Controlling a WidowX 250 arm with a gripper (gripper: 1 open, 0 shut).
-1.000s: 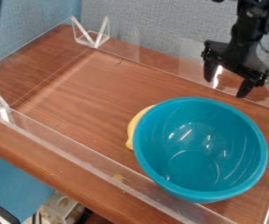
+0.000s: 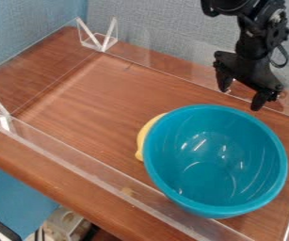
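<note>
My black gripper (image 2: 245, 87) hangs open over the back right of the wooden table, its fingers pointing down with nothing seen between them. Below it stands a large teal bowl (image 2: 216, 169), empty, filling the front right. A yellow object (image 2: 146, 134), partly hidden by the bowl, lies against the bowl's left side.
Clear low panels (image 2: 96, 179) border the wooden table (image 2: 84, 104), with white corner brackets (image 2: 96, 36) at the back left and at the left. The left and middle of the table are clear.
Over the last second my gripper has shifted slightly left and forward. The bowl and the yellow object have not visibly moved.
</note>
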